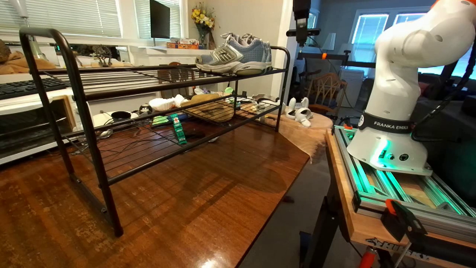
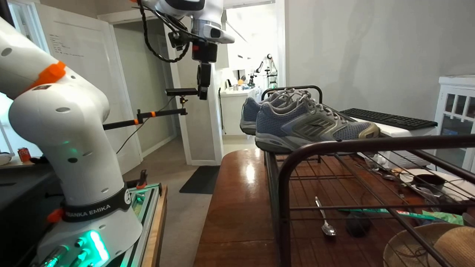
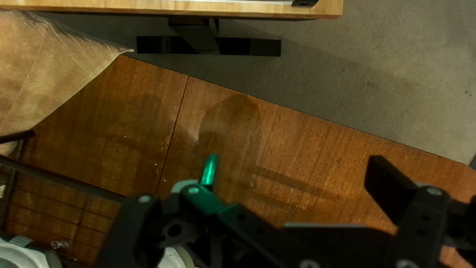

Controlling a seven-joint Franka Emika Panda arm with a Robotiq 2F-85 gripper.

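Note:
My gripper (image 2: pixel 203 95) hangs high over the near side of the table, level with the shoes and apart from them. In the wrist view its two black fingers (image 3: pixel 388 190) stand wide apart, with bare table seen between them, so it is open and empty. A pair of grey-blue running shoes (image 2: pixel 307 124) sits side by side on the top shelf of a dark metal shoe rack (image 1: pixel 147 167), at the end toward the robot. Exterior view 1 shows the same shoes (image 1: pixel 243 56) upright, with only the gripper's lower part at the top edge.
On the rack's lower level or behind it are a straw hat (image 2: pixel 456 249), a green strip (image 1: pixel 178 129) and a spoon (image 2: pixel 328 229). White game controllers (image 1: pixel 299 111) rest on a side table. The wooden tabletop (image 1: pixel 214 196) before the rack is clear.

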